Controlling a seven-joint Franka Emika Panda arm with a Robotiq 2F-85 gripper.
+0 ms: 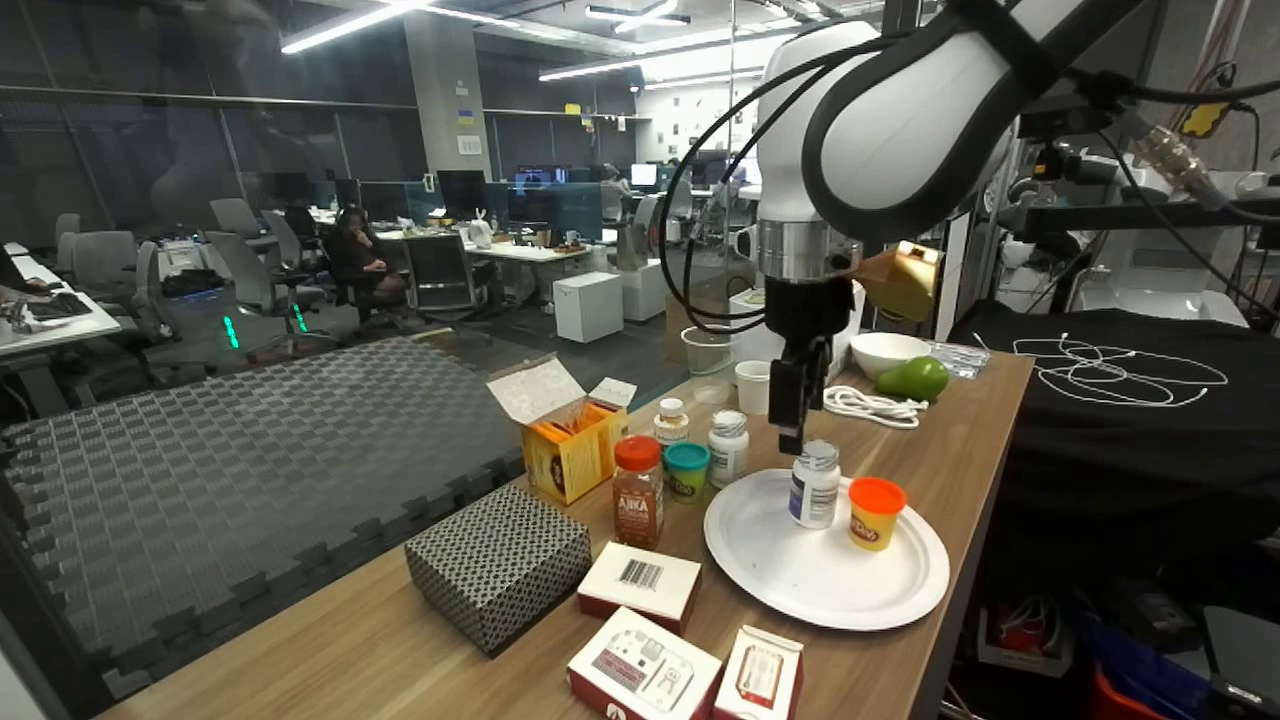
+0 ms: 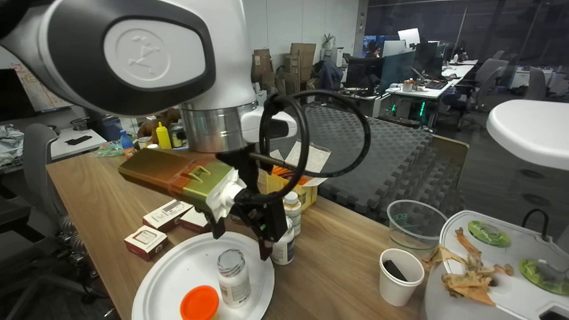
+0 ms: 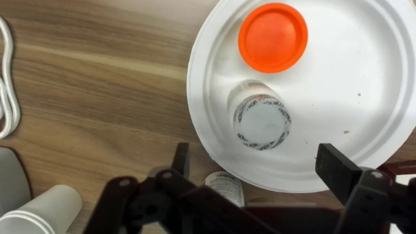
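A white plate [image 1: 768, 564] lies on the wooden table, carrying an upright white bottle [image 1: 815, 490] and a yellow Play-Doh tub [image 1: 873, 528] with an orange lid. Above the bottle hangs my gripper [image 2: 241, 241], clear of it. The wrist view shows the fingers [image 3: 336, 167] wide apart and nothing gripped; the bottle's printed top [image 3: 262, 123] appears beyond the fingertips, toward the plate's middle. Just off the plate stands a second white bottle [image 1: 728, 448], partly hidden behind the gripper in the second exterior view.
Close to the plate are a teal-lidded tub [image 1: 686, 472], a red-capped spice jar [image 1: 638, 492] and small red-and-white boxes [image 1: 644, 664]. A patterned box [image 1: 500, 564] and an open yellow box [image 1: 573, 450] line the far edge. A paper cup [image 2: 400, 277] stands apart.
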